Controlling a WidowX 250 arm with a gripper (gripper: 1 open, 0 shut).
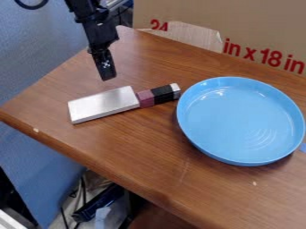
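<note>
My black gripper (106,70) hangs at the upper left above the wooden table, behind a flat silver-bladed tool (103,105) with a maroon and black handle, which lies diagonally on the table. Whether the fingers are open or shut is too small to tell. A light blue plate (239,121) sits to the right, beside the end of the handle.
A cardboard box (251,27) with red printing stands along the back. The wooden table (156,179) is clear at the front and at the back left. Its left edge drops to a blue surface and clutter below.
</note>
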